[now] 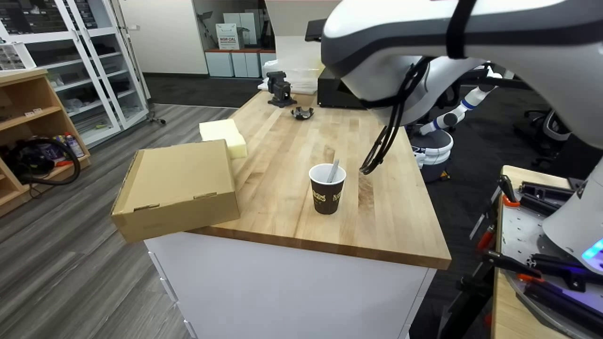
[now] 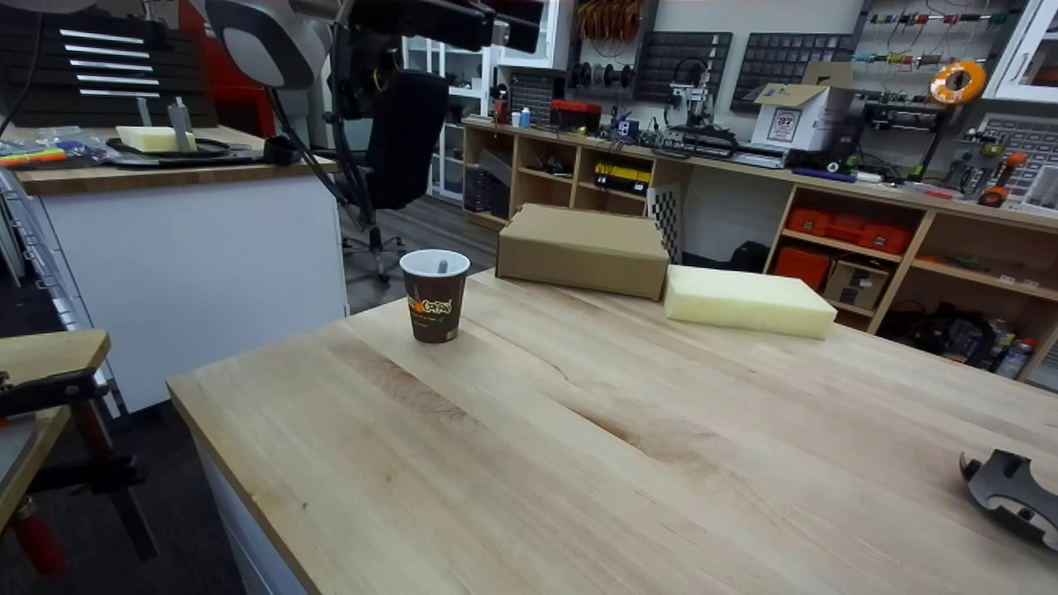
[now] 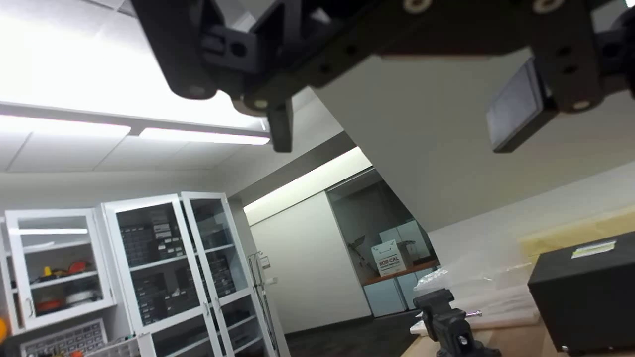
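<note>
High above the worktop, my gripper is open, with a wide empty gap between its finger pads. In the second exterior view its dark body shows only in part at the top edge. A dark brown paper cup [image 1: 327, 192] with a white rim stands upright on the wooden worktop [image 1: 390, 226], a grey stick-like handle [image 1: 333, 170] leaning inside it. The same cup [image 2: 434, 297] is near the worktop's edge in the second exterior view. What else the cup holds is hidden. My gripper is well away from it.
A closed cardboard box [image 1: 175, 181] overhangs the worktop's left edge, with a pale yellow foam block [image 1: 223, 135] beside it. Farther back are a black vise [image 1: 280, 89], a dark curved part [image 1: 302, 113] and a black case [image 3: 589, 297]. Bare wood surrounds the cup.
</note>
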